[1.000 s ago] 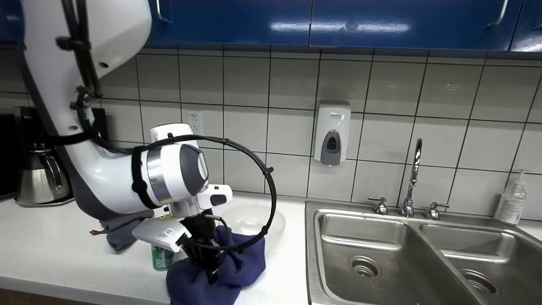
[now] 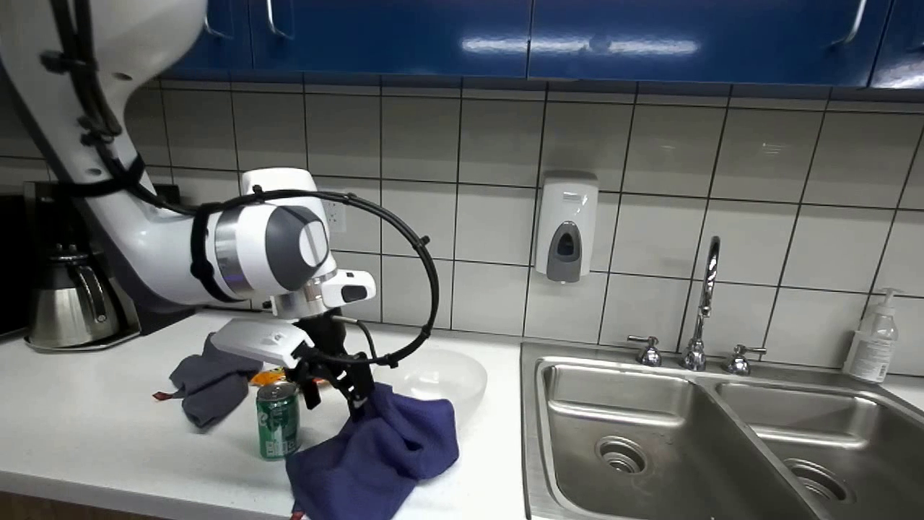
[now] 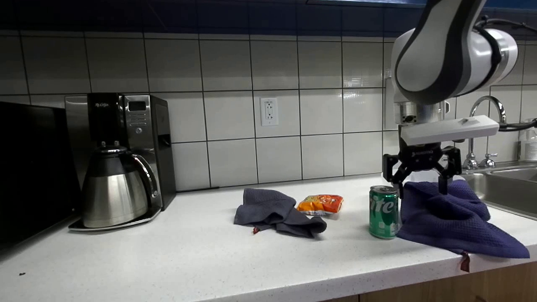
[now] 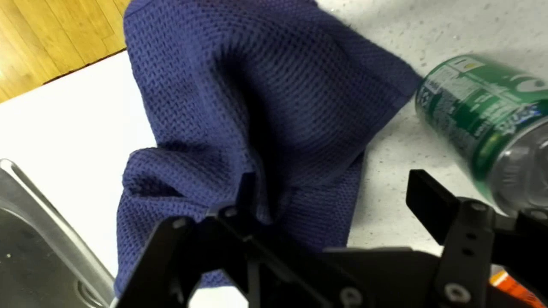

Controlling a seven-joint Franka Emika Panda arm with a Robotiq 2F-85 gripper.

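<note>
A rumpled blue-purple cloth lies on the counter beside the sink, a corner hanging over the front edge in the second exterior view. My gripper is above it with fingers spread apart. One finger is over the cloth in the wrist view, the other over bare counter on the can's side; no object shows held between them. Close by on the left stands an upright green soda can. Whether the first finger touches the cloth is hard to tell.
A grey cloth and an orange snack packet lie left of the can. Behind the blue cloth sits a translucent bowl, with the sink to the right. Left counter is otherwise clear up to the coffee maker.
My gripper has risen from the cloth and shifted left and back. The cloth's raised folds look different, and more of the can is now uncovered.
</note>
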